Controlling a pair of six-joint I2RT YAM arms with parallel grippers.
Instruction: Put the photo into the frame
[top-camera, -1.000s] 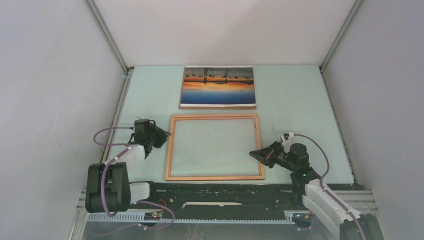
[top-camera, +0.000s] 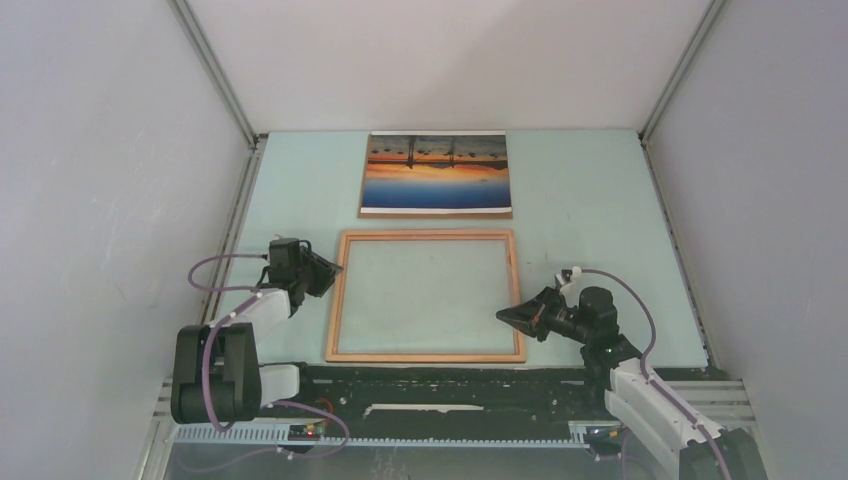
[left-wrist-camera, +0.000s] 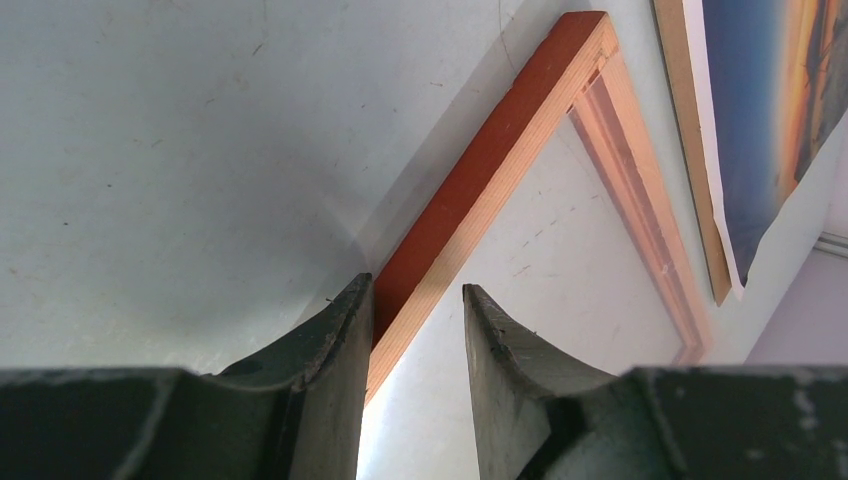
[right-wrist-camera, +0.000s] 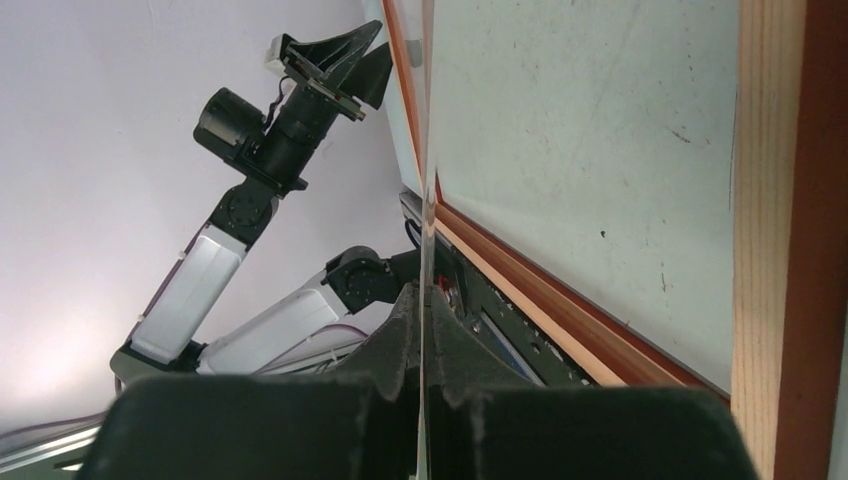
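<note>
The photo (top-camera: 437, 175), a sunset scene with a white border, lies on a brown board (top-camera: 435, 214) behind the wooden frame (top-camera: 430, 235). My left gripper is at the frame's left bar (left-wrist-camera: 500, 155). One finger is against its outer side and the other stands over the inside, with a gap showing; whether they clamp the bar I cannot tell. Over the frame's right side, my right gripper (top-camera: 502, 315) is shut on a thin clear sheet (right-wrist-camera: 430, 160), seen edge-on in the right wrist view. Most of the sheet is invisible from above.
The pale green table (top-camera: 590, 190) is bare to the right of the photo and at the left rear. Along the front runs a dark strip (top-camera: 440, 385), close to the frame's front edge. White side walls (top-camera: 120, 150) bound the space.
The frame's front end has shifted slightly left, and my right gripper has moved a little left too. The left gripper and the photo have stayed put.
</note>
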